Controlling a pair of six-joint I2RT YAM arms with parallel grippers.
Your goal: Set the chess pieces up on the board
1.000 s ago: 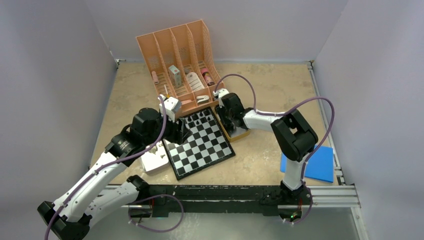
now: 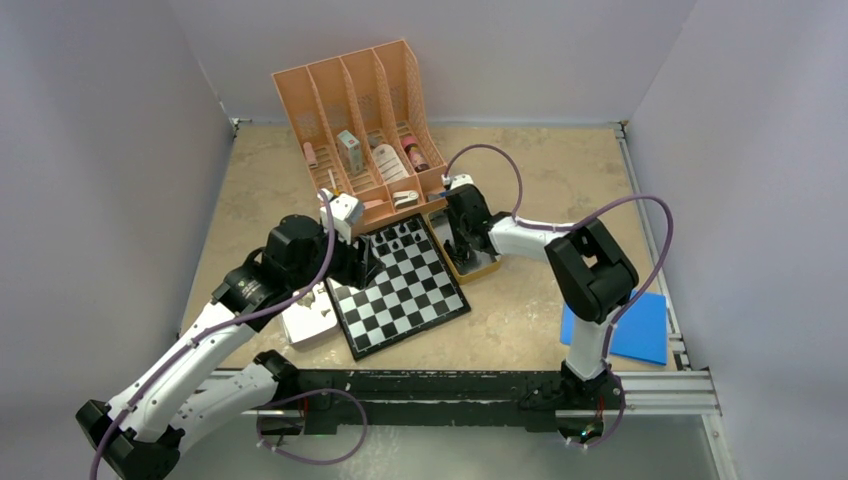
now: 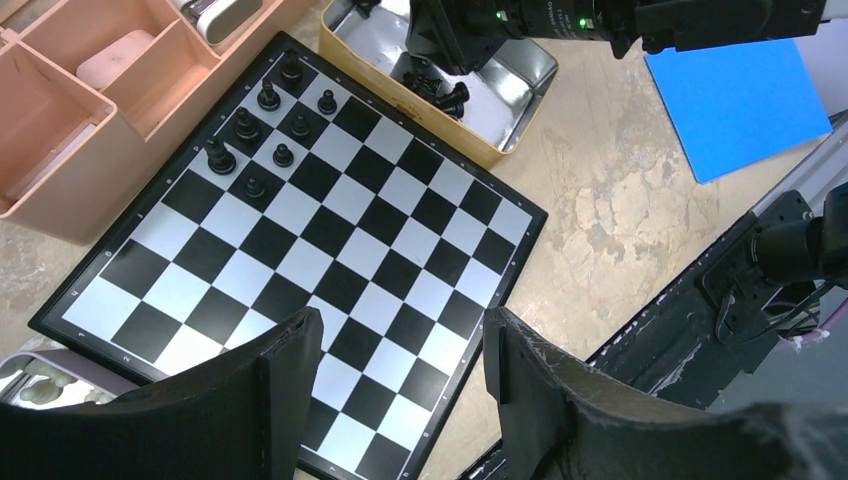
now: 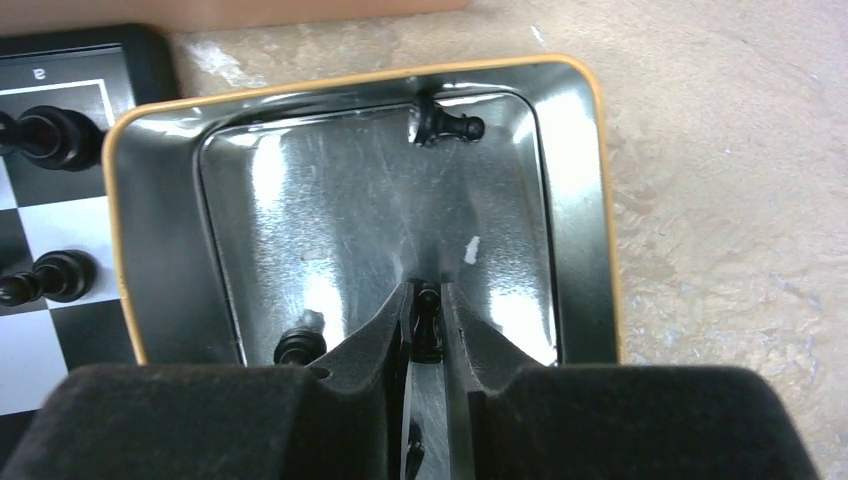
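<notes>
The chessboard [image 2: 395, 300] has several black pieces standing at its back corner, such as the tallest piece [image 3: 220, 158]. Beside it a yellow-rimmed metal tin [image 3: 489, 147] holds loose black pieces, including a lying pawn [image 4: 446, 124]. My right gripper is down in the tin, shut on a black chess piece [image 4: 427, 332] between its fingers. My left gripper hangs open over the board with nothing between its fingers.
A peach organizer [image 2: 350, 85] stands behind the board. A white box [image 2: 308, 325] lies at the board's left. A blue sheet [image 3: 735, 110] lies at the front right, with bare table behind it.
My right gripper and wrist have shifted slightly to the right over the tin. The left arm has stayed still.
</notes>
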